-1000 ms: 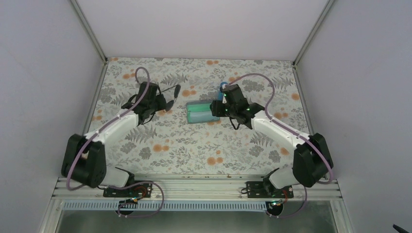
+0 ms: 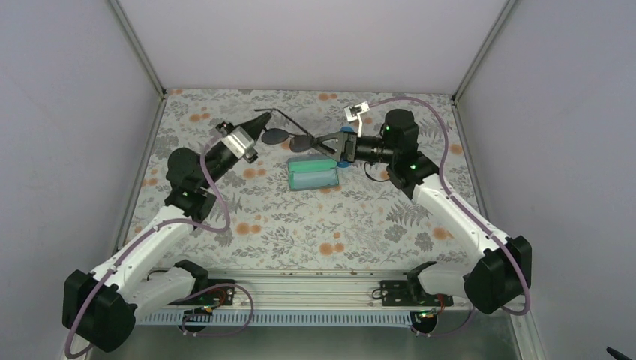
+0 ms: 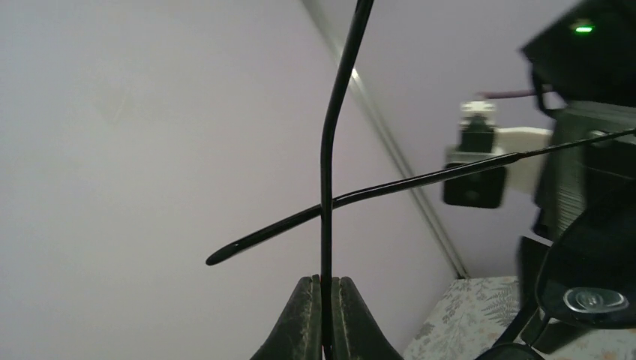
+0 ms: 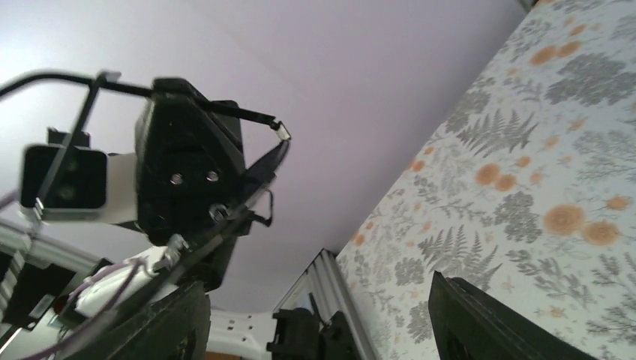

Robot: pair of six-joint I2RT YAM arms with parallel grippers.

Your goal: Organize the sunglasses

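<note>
Black sunglasses with dark lenses (image 2: 276, 136) are up in the air near the back of the table, their temples unfolded. My left gripper (image 2: 268, 117) is shut on one temple; in the left wrist view that thin temple (image 3: 328, 172) stands between the closed fingertips, with the other temple crossing behind. Right by the far lens is my right gripper (image 2: 319, 144), its fingers spread. In the right wrist view the sunglasses' dark frame (image 4: 259, 169) hangs at the left, partly blurred, and no part lies clearly between the open fingers. The top view cannot settle whether they touch.
An open grey case (image 2: 313, 180) with green lining and a pale cloth lies mid-table below the sunglasses. Beside it a blue container (image 2: 346, 129) is mostly hidden by the right gripper. The front of the patterned table (image 2: 285, 232) is clear.
My left gripper has risen and swung the sunglasses right, toward the right gripper.
</note>
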